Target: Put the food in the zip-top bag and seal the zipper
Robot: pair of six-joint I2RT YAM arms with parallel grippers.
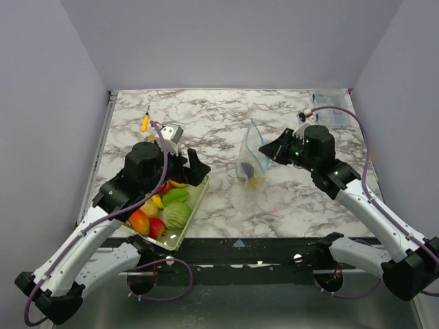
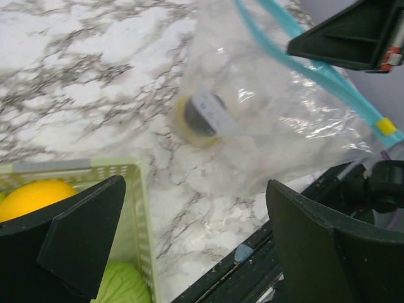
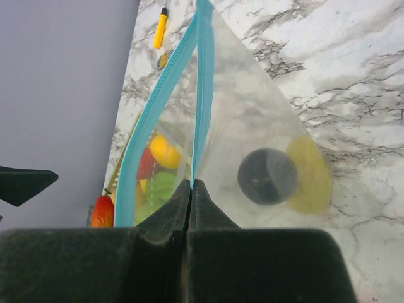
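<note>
The clear zip top bag (image 1: 248, 179) stands mid-table, its blue zipper edge parted. Inside it, low down, are a dark round food (image 3: 267, 176) and a yellow food (image 3: 309, 173). Pinched on one strand of the blue zipper is my right gripper, its fingers closed together. My left gripper (image 1: 193, 169) is open over the upper right corner of the produce tray (image 1: 195, 206), nothing between its fingers. In the tray show a green cabbage (image 1: 176, 215), a green pepper (image 1: 175, 195), mangoes (image 1: 139, 222) and other produce; my left arm covers part of it.
A yellow-handled tool (image 1: 145, 122) lies at the back left. Clear flat bags (image 1: 330, 118) rest at the back right. The marble table (image 1: 206, 116) is bare behind the bag.
</note>
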